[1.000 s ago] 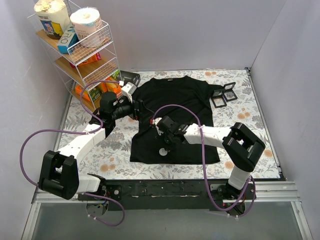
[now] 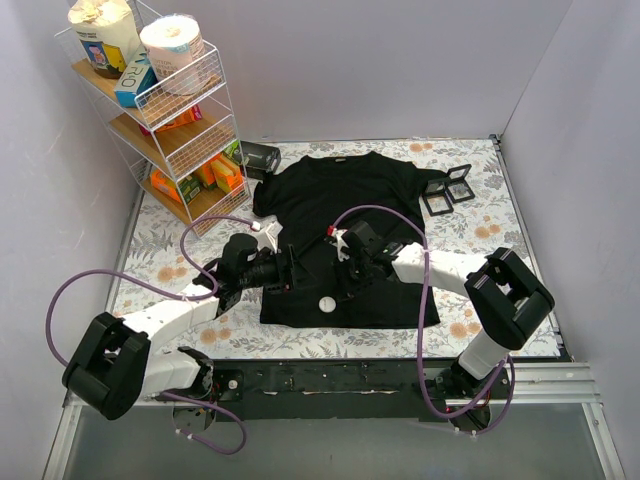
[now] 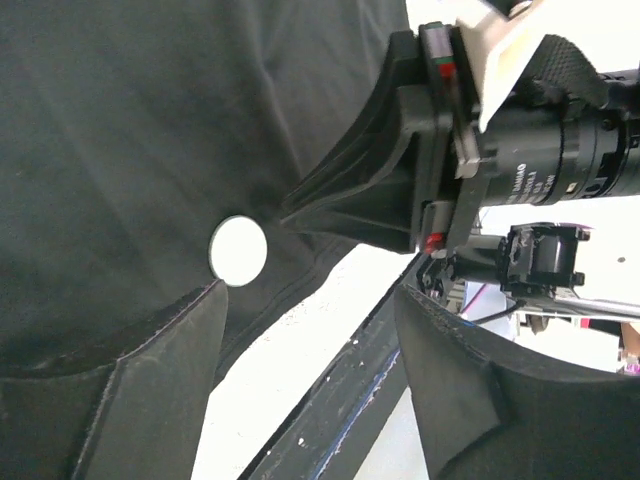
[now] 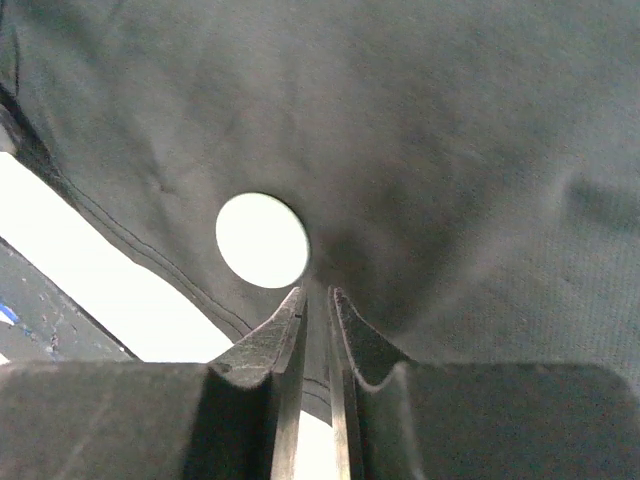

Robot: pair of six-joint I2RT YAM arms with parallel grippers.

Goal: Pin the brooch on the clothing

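Observation:
The brooch shows as a round white disc (image 2: 327,304) lying flat near the hem of the black garment (image 2: 345,195), which is spread on the table. My left gripper is open above the cloth, with nothing between its fingers; the disc (image 3: 238,251) shows just beyond the left fingertip in the left wrist view. Close beside the disc is my right gripper, its fingertips a small gap apart and empty. The right wrist view has the disc (image 4: 262,240) just beyond the left fingertip. Any pin under the disc is hidden.
Two open black cases (image 2: 448,190) rest by the garment's right sleeve. A wire shelf (image 2: 160,130) with rolls and boxes rises at the back left, a dark container (image 2: 260,158) beside it. Patterned tabletop (image 2: 485,215) lies free on the right.
The left arm has come down and toward the front, nearer the disc. My right gripper has drawn back slightly to the right, while the disc stays almost in place.

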